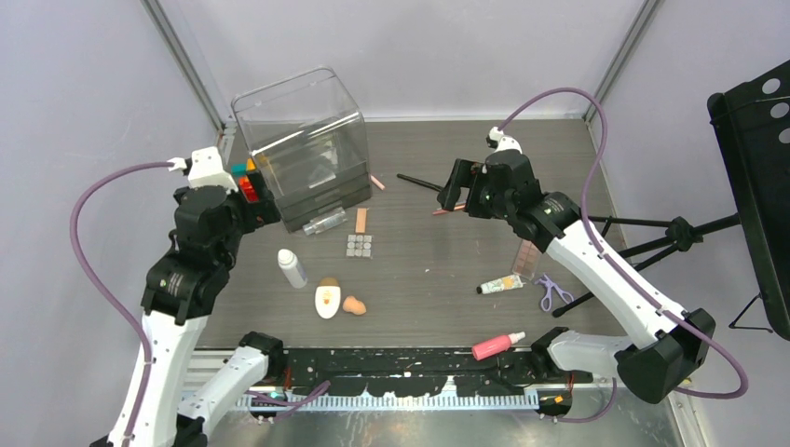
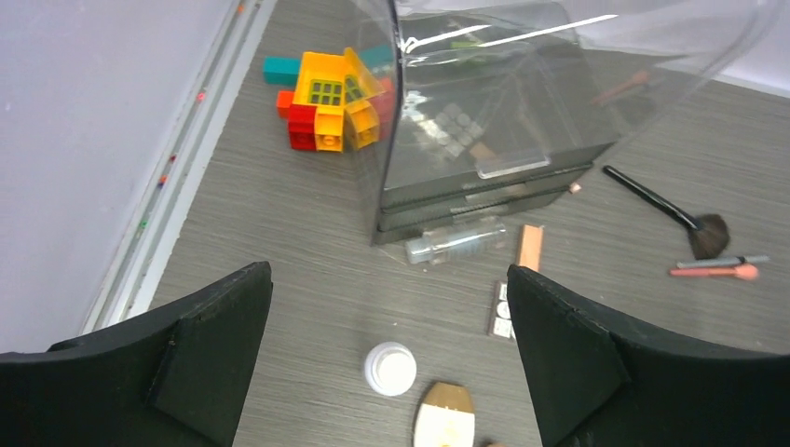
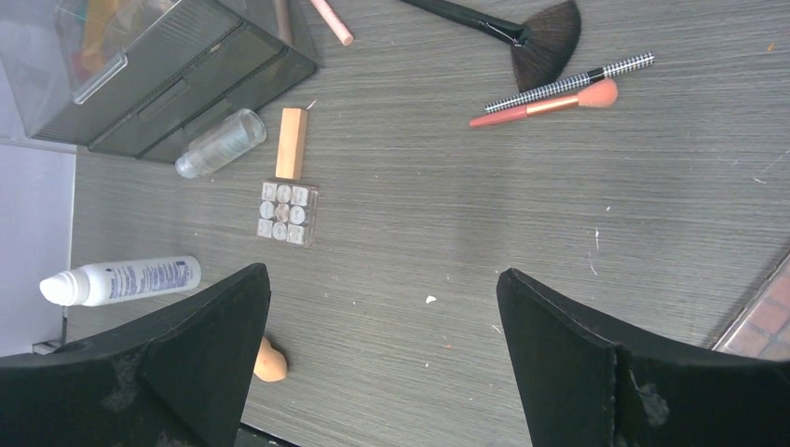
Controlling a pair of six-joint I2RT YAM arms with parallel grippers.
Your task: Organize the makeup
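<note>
A clear makeup organizer (image 1: 298,158) stands at the back left. My left gripper is open above the table left of it. My right gripper hangs open over the table, near the black fan brush (image 3: 546,42), a pink brush (image 3: 531,109) and a patterned pencil (image 3: 568,84). In front of the organizer lie a clear bottle (image 3: 221,142), a tan bar (image 3: 291,140) and a nine-pan palette (image 3: 287,212). Toward the front are a white bottle (image 1: 292,268), a cream oval item (image 1: 327,300), a sponge (image 1: 354,305), a tube (image 1: 500,284) and a pink bottle (image 1: 497,345).
Colourful bricks (image 2: 317,102) sit beside the organizer's left side. A pink palette (image 1: 526,256) and purple scissors (image 1: 555,291) lie at the right, near a black stand (image 1: 680,233). The middle of the table is mostly clear.
</note>
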